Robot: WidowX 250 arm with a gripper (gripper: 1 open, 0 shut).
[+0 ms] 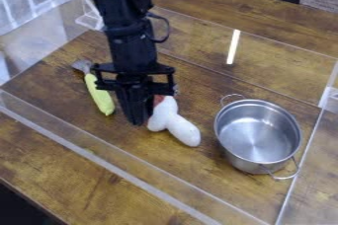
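My black gripper [132, 109] is low over the wooden table, shut, with nothing visible between its fingers. It is just right of a long yellow-green object [98, 95] with a grey end, and left of a white mushroom-like toy [179, 125] with a red top, which is partly hidden behind the gripper. A steel pot [255, 135] with two wire handles stands on the right.
The wooden table [132, 185] is clear at the front and back right. A thin white strip [232, 46] lies at the back. Transparent edging runs along the left and front.
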